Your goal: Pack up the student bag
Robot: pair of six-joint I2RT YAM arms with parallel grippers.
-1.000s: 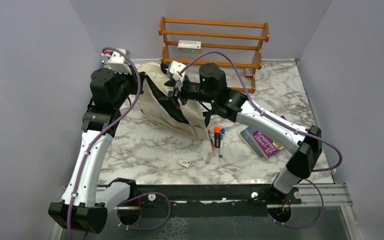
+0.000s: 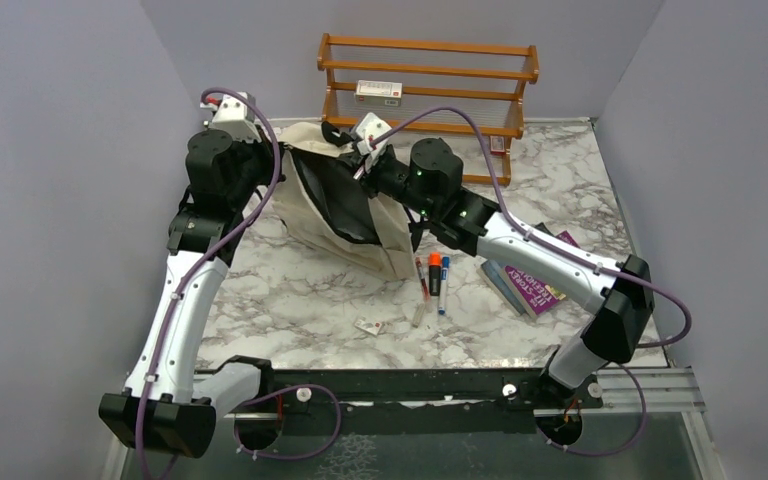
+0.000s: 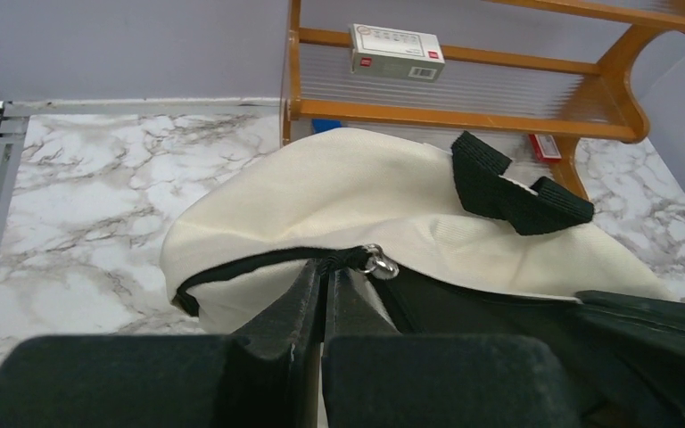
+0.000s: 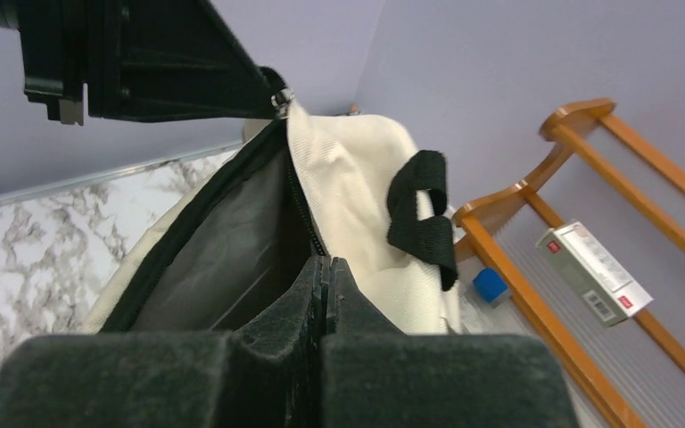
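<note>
The cream bag [image 2: 380, 260] with dark lining lies at the table's middle back, its mouth open wider in the top view. My left gripper is shut on the zipper pull [image 3: 376, 260] at the bag's edge, lifting it. My right gripper is shut, its tips at the bag's mouth along the zipper edge; I cannot tell whether anything is between them. Black straps [image 4: 419, 214] lie on the far side of the bag.
A wooden rack [image 2: 430, 45] with a small box [image 2: 378, 93] stands behind. Markers [image 2: 435, 275], an eraser-like item [image 2: 370, 326] and books [image 2: 530, 290] lie in front and right. The left front table is clear.
My right arm has shifted right and the bag's mouth shows wider. My left gripper has moved slightly left.
</note>
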